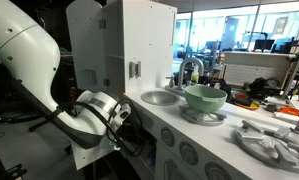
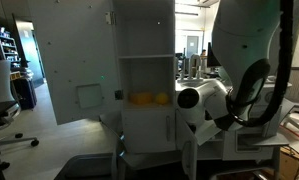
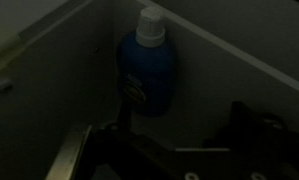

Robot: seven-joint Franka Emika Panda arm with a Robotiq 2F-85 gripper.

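A blue bottle (image 3: pixel 147 72) with a white cap (image 3: pixel 150 27) stands upright against pale walls inside a dark space in the wrist view. My open gripper shows as dark shapes along the bottom of that view, its fingers spread on either side and the bottle beyond them, a little left of middle. No object shows between the fingers. In exterior view 1 the white arm (image 1: pixel 89 125) bends down low beside the counter front; its fingertips are lost in shadow there. The bottle cannot be made out in either exterior view.
Above the arm runs a white counter (image 1: pixel 171 104) with a sink (image 1: pixel 161 97), a green bowl (image 1: pixel 205 97) and a metal rack (image 1: pixel 274 147). A tall white cabinet (image 1: pixel 151 45) rises beside it. In exterior view 2 its open door (image 2: pixel 64 60) stands to the left.
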